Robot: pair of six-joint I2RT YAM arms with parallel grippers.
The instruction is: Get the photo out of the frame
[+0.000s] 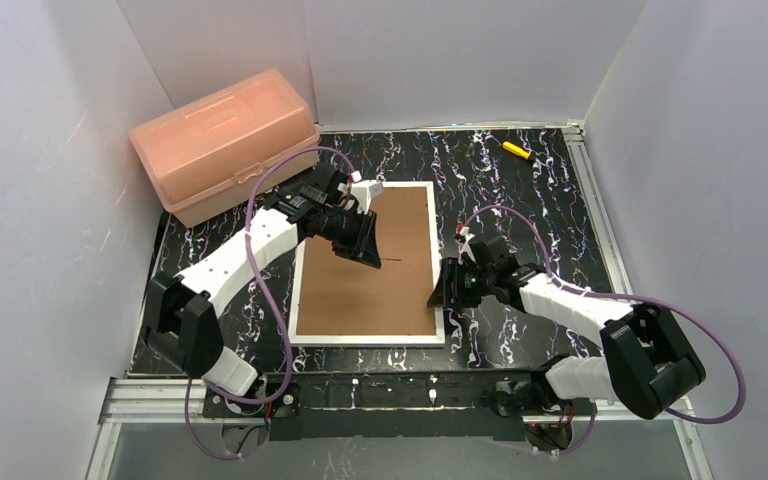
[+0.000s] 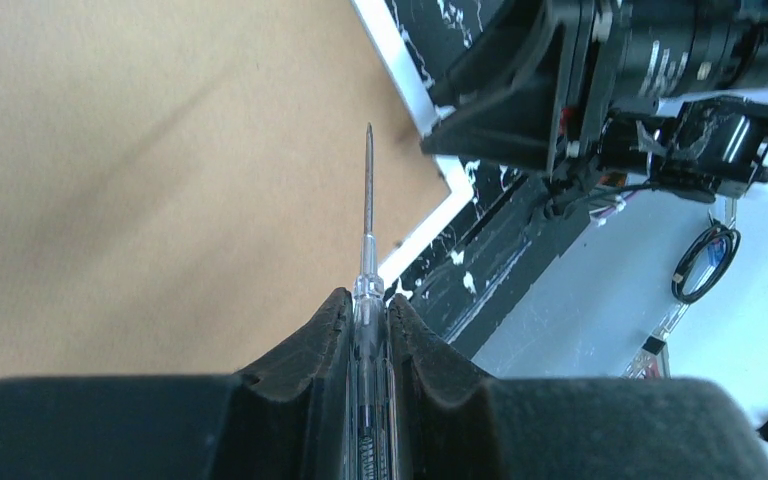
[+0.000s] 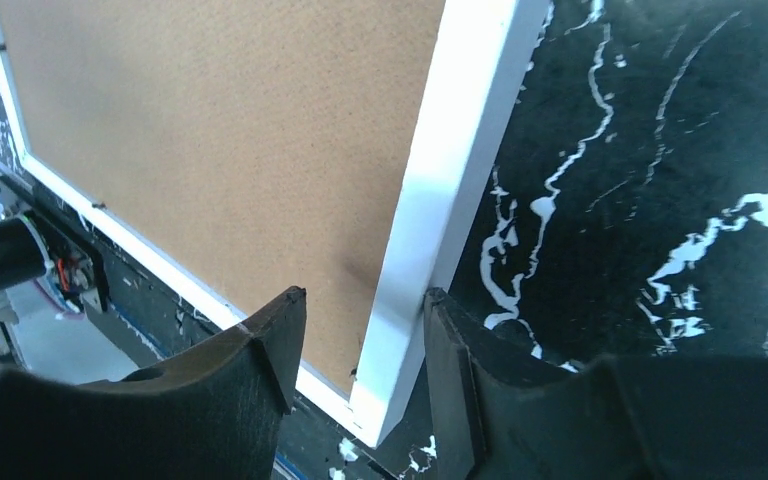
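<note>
The white picture frame (image 1: 438, 240) lies face down on the dark marbled table, its brown backing board (image 1: 360, 305) facing up. Shut on a clear-handled screwdriver (image 2: 369, 280), my left gripper (image 1: 365, 262) hangs over the board. The thin metal tip points away from the fingers and touches nothing that I can make out. My right gripper is open at the frame's near right corner, one finger on either side of the white edge (image 3: 425, 200). Its outer finger (image 3: 450, 370) appears to touch that edge. The photo is hidden beneath the board.
A closed peach toolbox (image 1: 225, 145) stands at the back left. A small yellow screwdriver (image 1: 517, 151) lies at the back right. Table to the right of the frame is clear, and small dark tabs (image 3: 98, 206) show along the frame's inner edge.
</note>
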